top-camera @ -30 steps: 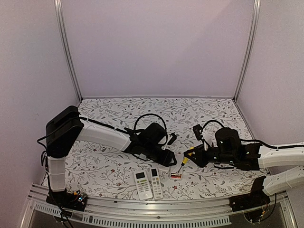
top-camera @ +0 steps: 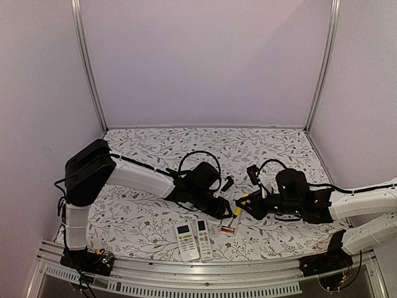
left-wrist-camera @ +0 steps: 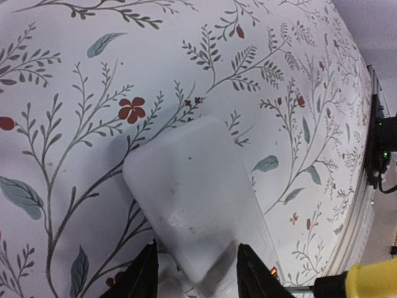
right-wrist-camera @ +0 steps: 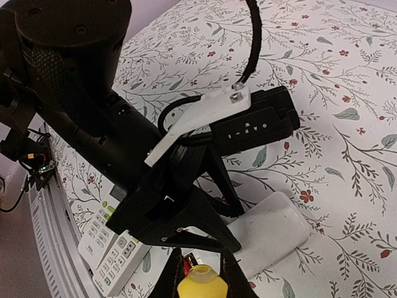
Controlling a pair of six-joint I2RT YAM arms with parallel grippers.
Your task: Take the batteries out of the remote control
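Observation:
A white remote (left-wrist-camera: 192, 180) lies back side up on the patterned cloth, its battery end with red batteries (top-camera: 228, 230) toward the front edge. My left gripper is over the remote, fingers part open, one finger over its body and the other off its left side. A yellow-handled screwdriver (top-camera: 237, 211) is held by my right gripper, which is shut on its handle. In the top view the tool slants down to the battery end. The handle hides its tip in the right wrist view.
Two other white remotes, a wider one (top-camera: 186, 241) and a narrow one (top-camera: 204, 239), lie face up just left of the battery end. Behind the arms the cloth (top-camera: 248, 143) is clear. A metal rail (top-camera: 186, 267) runs along the front.
The left gripper has shifted slightly to the right. My right gripper has come a little left and down with the screwdriver, whose tip end is now lower at the battery end.

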